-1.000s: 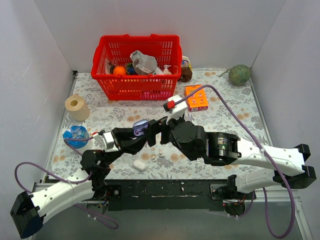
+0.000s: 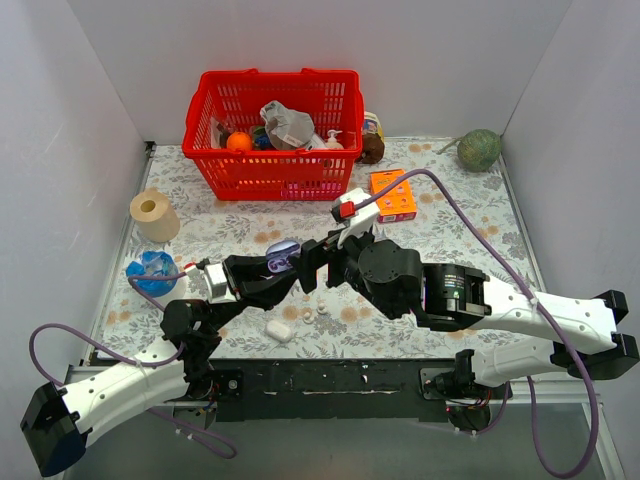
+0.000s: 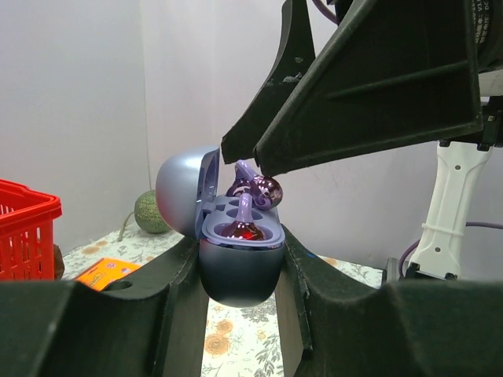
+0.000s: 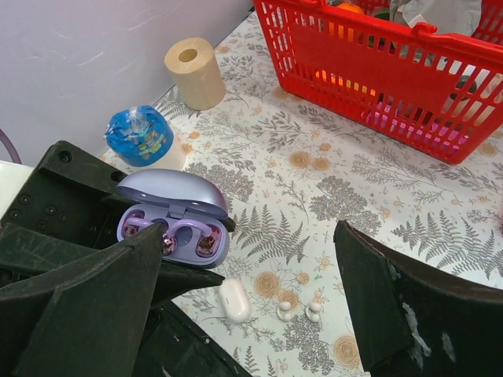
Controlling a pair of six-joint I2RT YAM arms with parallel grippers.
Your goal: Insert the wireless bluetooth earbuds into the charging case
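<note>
The purple charging case [image 3: 240, 271] is clamped upright in my left gripper [image 2: 274, 276], its lid [image 3: 178, 191] raised. In the left wrist view, one glossy earbud [image 3: 244, 225] rests in the near part of the case. Another earbud [image 3: 262, 191] tilts at the far side, beside the right fingertips; whether it is fully seated cannot be told. My right gripper is open, its fingers wide apart in its own view. The case [image 4: 174, 228] appears close to its left finger [image 4: 86, 310]. Nothing clearly shows held between the right fingers.
On the floral tabletop lie a white case [image 4: 234, 300] and two small white pieces [image 4: 299, 311]. A red basket [image 2: 275, 175] stands at the back, a tape roll [image 2: 155, 215] and blue bag [image 2: 152, 270] at left. An orange box [image 2: 393, 196] sits at back right.
The right arm has shifted slightly rightward, staying beside the case. The left arm and the case have not visibly moved.
</note>
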